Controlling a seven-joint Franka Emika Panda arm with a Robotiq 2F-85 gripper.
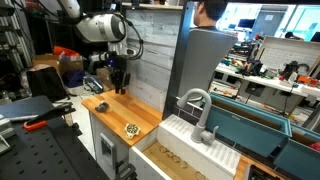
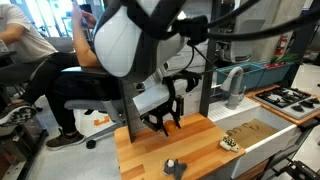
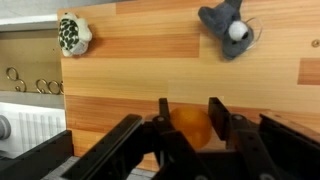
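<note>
A round orange object (image 3: 190,126) is between the fingers of my gripper in the wrist view, and the gripper is shut on it. In exterior view 2 a bit of the orange object (image 2: 171,128) shows below the gripper (image 2: 170,123), over the wooden counter (image 2: 200,137). Exterior view 1 shows the gripper (image 1: 119,84) toward the counter's far left, the object there too small to make out. A grey mouse-like toy (image 3: 228,30) and a patterned, turtle-like toy (image 3: 74,33) lie on the wood, apart from the gripper.
Beside the counter is an open drawer (image 1: 175,165) with small rings in it. A white sink with a tall faucet (image 1: 200,112) stands behind that. A grey upright panel (image 1: 200,68) rises at the back. Bare wood lies between the toys.
</note>
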